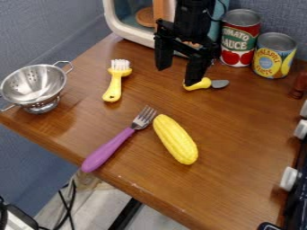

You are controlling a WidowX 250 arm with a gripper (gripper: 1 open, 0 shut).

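The black gripper (179, 70) hangs open over the back middle of the wooden table (132, 171), low beside a small yellow-handled tool with a grey blade (197, 84). Its right finger is in front of part of that handle; whether it touches cannot be told. A yellow corn cob (175, 139) and a purple-handled fork (115, 141) lie in the middle. A yellow brush (115, 83) lies to the left, and a steel colander (34, 85) sits at the left edge.
A tomato sauce can (238, 41) and a yellow can (274, 57) stand at the back right, with a pale toy appliance (126, 16) behind the gripper. A black appliance with white knobs (289, 176) lines the right edge. The front right is clear.
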